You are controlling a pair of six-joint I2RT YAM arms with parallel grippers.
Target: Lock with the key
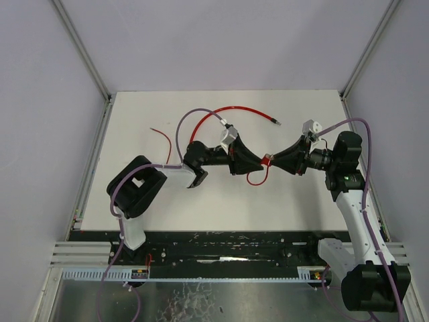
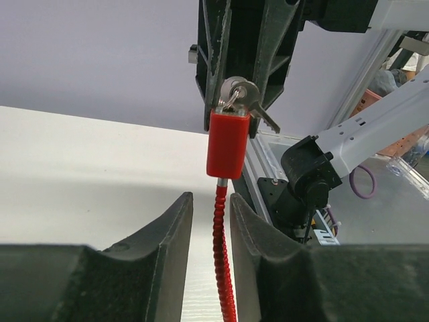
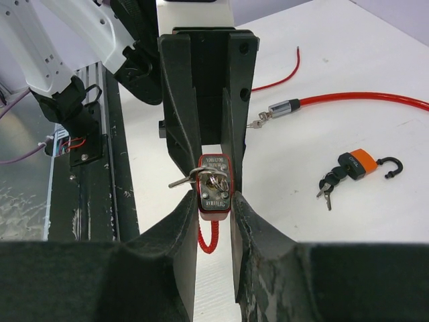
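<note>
A small red padlock (image 2: 226,144) with keys on a ring (image 2: 241,94) at its top and a red cord (image 2: 221,261) hanging below is held in my right gripper (image 1: 275,161), which is shut on it. In the right wrist view the padlock's face (image 3: 214,188) points up between that gripper's fingers, keys sticking out sideways. My left gripper (image 1: 257,164) is just left of the padlock; in its wrist view its fingertips sit below the red body, either side of the cord, slightly apart.
A long red cable lock (image 3: 362,96) with keys, a thinner red cord (image 1: 161,134) and an orange-black open padlock (image 3: 358,163) with keys lie on the white board (image 1: 134,107). The front of the board is clear.
</note>
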